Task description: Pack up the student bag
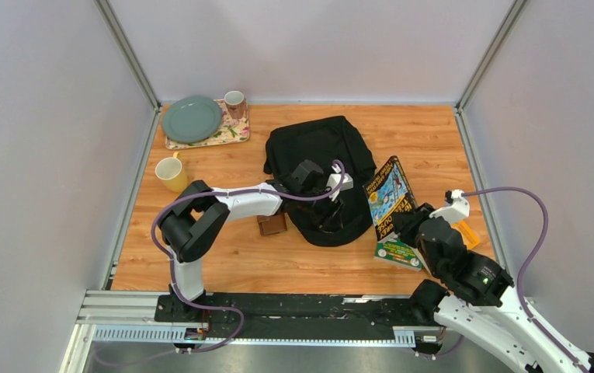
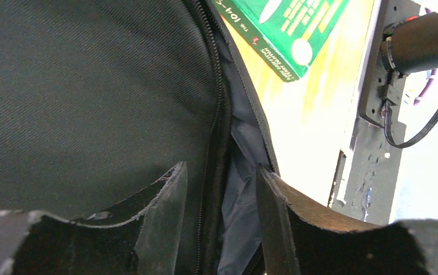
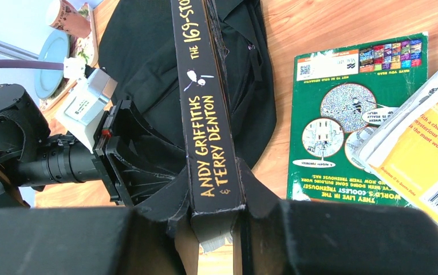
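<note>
The black bag [image 1: 317, 144] lies mid-table. My left gripper is part open over its zipped edge [image 2: 216, 91], the lining showing between and beyond the fingertips. My right gripper is shut on a black book [image 3: 205, 126], "The 169-Storey Treehouse", held upright at the bag's right. A green book [image 3: 331, 143] lies on the table at the right, partly under a yellow book [image 3: 422, 166].
A brown wallet [image 1: 272, 227] lies left of the bag. A yellow mug [image 1: 169, 176] stands at the left; a tray [image 1: 231, 136] with plate [image 1: 191, 116] and cup [image 1: 234, 101] sits at back left.
</note>
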